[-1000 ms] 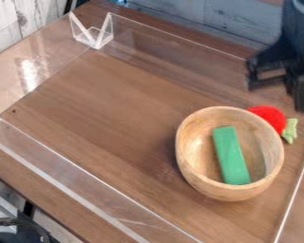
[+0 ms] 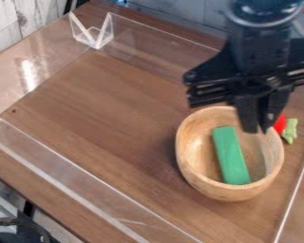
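Note:
My black gripper [image 2: 258, 104] hangs from the upper right over the back rim of a wooden bowl [image 2: 196, 163]. Whether its fingers are open or shut is unclear. A green block [image 2: 230, 154] lies inside the bowl. Behind the bowl at the right, a red object with a pale green top [image 2: 289, 131] is mostly hidden by the gripper.
The wooden table [image 2: 98, 123] is clear to the left of the bowl. A clear plastic bracket [image 2: 92, 30] stands at the back left, and transparent strips run along the table's edges.
My gripper has moved left and toward the viewer, coming over the bowl and covering more of the red object. The bowl and green block have not visibly moved.

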